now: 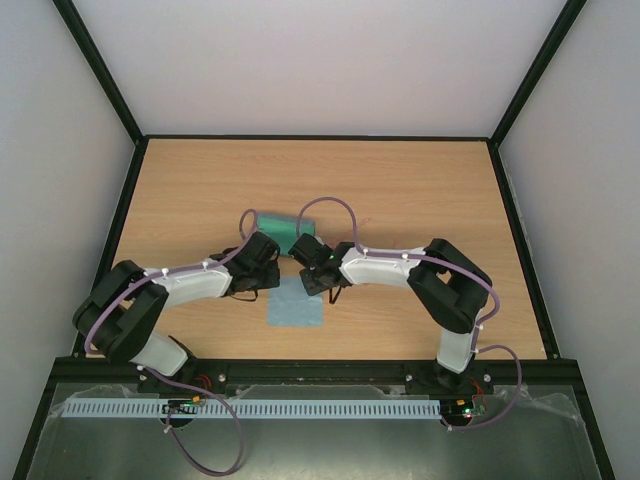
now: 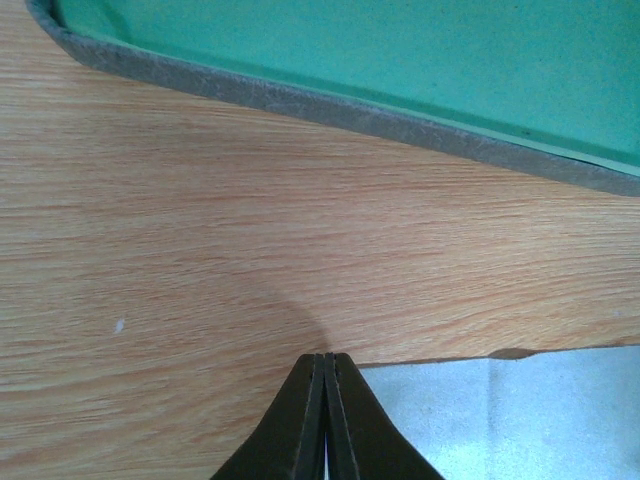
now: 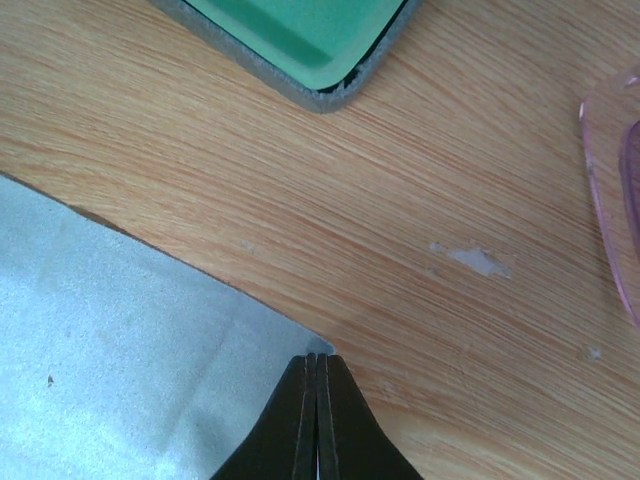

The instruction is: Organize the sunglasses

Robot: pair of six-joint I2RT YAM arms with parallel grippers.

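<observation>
The sunglasses case (image 1: 280, 232) lies open-side up behind the cloth, green inside with a grey rim. A light blue cloth (image 1: 295, 305) is spread flat in front of it. My left gripper is shut at the cloth's far left corner, with nothing visible between its fingers. At the far right corner, my right gripper is also shut; its tips overlap the cloth's corner, and no pinched fabric shows. A see-through pink-purple piece (image 3: 598, 190), apparently a sunglasses lens, is cut off at the right edge of the right wrist view. My right arm seems to hide it from above.
Bare wooden tabletop (image 1: 430, 200) extends behind and to both sides. Both grippers sit close together over the cloth. Purple hoses (image 1: 330, 198) loop above the arms, partly across the case. Dark frame bars (image 1: 315, 138) border the table.
</observation>
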